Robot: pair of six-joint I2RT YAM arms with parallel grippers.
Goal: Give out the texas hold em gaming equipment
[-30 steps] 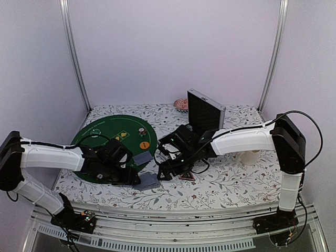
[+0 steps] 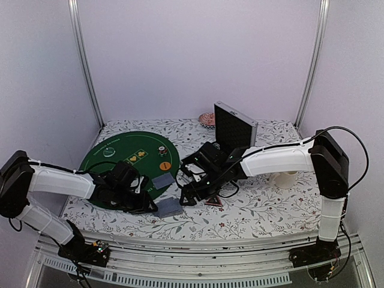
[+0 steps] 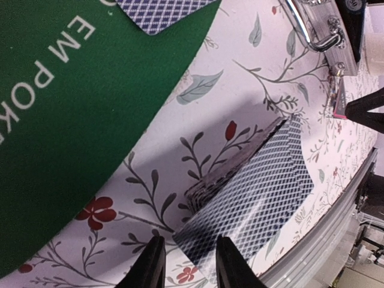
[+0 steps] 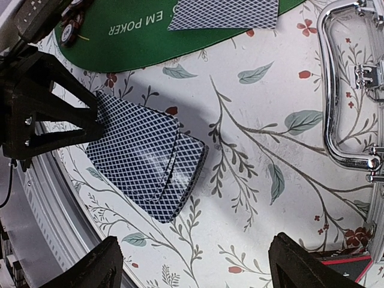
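A deck of blue-backed cards (image 2: 169, 207) lies askew on the floral table, just off the green poker mat (image 3: 72, 138). My left gripper is at the deck's left end, its fingertips close over the top card; whether one is between them is unclear. It looks part open. My right gripper stands open to the right of the deck, with nothing between its fingers. More blue cards (image 4: 222, 13) lie on the mat's edge.
An open case (image 2: 234, 129) stands behind my right arm, its metal handle (image 4: 330, 90) near the deck. A patterned bowl (image 2: 207, 118) sits at the back, a pale cup (image 2: 283, 179) at the right.
My left gripper has shifted very slightly over the deck's left end. The right arm has stayed still.
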